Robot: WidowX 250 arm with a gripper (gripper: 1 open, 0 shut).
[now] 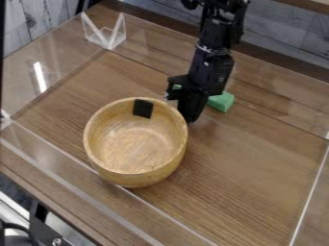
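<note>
The black robot gripper (190, 110) reaches down from the top centre, its tip just behind the right rim of a round tan bowl (135, 154). Its fingers look shut, though they are small and dark. A green object (218, 101) lies just right of the gripper, partly hidden behind it. A small black block (144, 109) is at the bowl's back rim.
A clear plastic holder (106, 31) stands at the back left. The wooden table (257, 173) is bare to the right and at the left, with its edge along the lower left.
</note>
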